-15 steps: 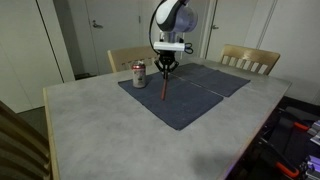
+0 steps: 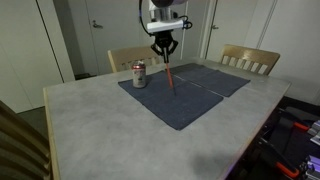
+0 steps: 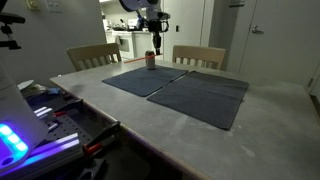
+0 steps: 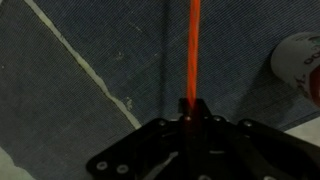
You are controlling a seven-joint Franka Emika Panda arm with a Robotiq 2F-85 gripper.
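My gripper (image 2: 165,48) is shut on a thin orange-red stick (image 2: 170,77), which hangs down below the fingers over the dark cloth (image 2: 185,107). In the wrist view the stick (image 4: 194,45) runs up from between the fingertips to the top edge of the picture. A white and red can (image 2: 138,74) stands upright on the cloth, apart from the stick and to its left. Part of this can (image 4: 298,66) shows at the right in the wrist view. In the second exterior view my gripper (image 3: 157,42) is above and close to the can (image 3: 150,60), and the stick shows plainly as a thin orange line reaching out to the left of the can.
A second dark cloth (image 3: 205,98) lies flat on the pale table (image 2: 90,130). Wooden chairs (image 2: 250,58) stand around the table edge. The near left part of the table is bare.
My gripper has risen, lifting the stick upward and slightly to the right in the exterior view. The stick now leans a little. The can stays where it was.
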